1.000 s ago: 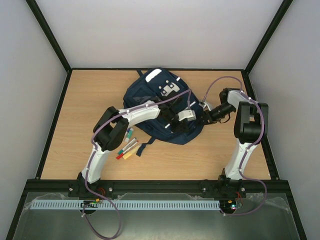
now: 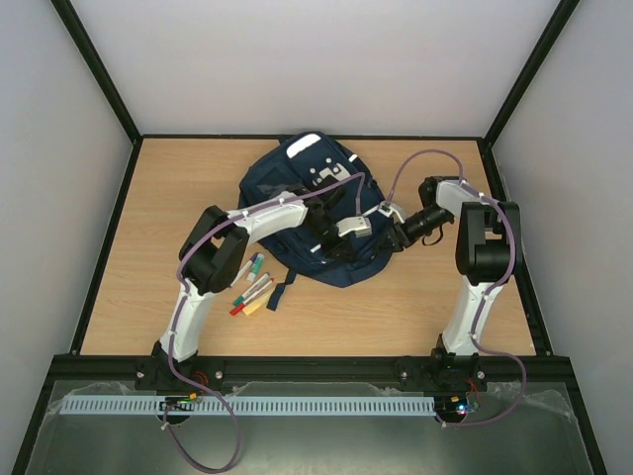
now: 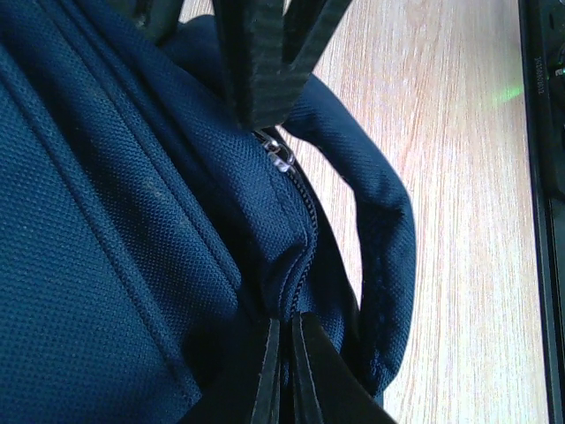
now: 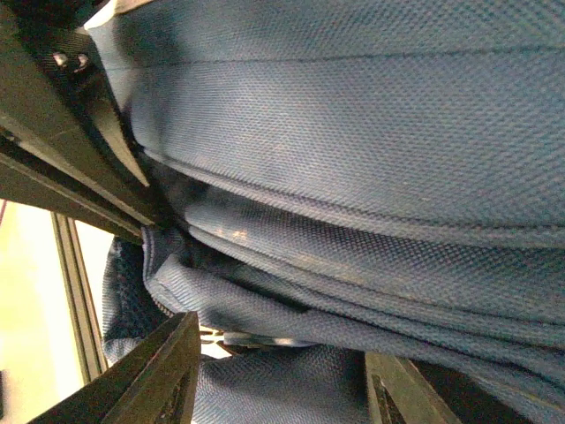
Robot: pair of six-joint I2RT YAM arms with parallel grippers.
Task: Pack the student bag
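The dark blue student bag lies on the table in the top view. My left gripper is shut on a fold of the bag's cloth at the zipper edge. Further along that edge, a metal zipper pull shows just beneath the dark fingers of the other gripper. My right gripper is part open at the bag's side, with cloth and a glimpse of metal in the gap between its fingers; neither appears clamped. In the top view the arms hide much of the bag's lower right part.
Several coloured markers lie on the table left of the bag's lower end, near a loose strap. Both grippers are close together at the bag. The table's front right and far left are clear.
Both grippers have moved left by a small amount, and the bag has shifted left with them. The markers have stayed in place.
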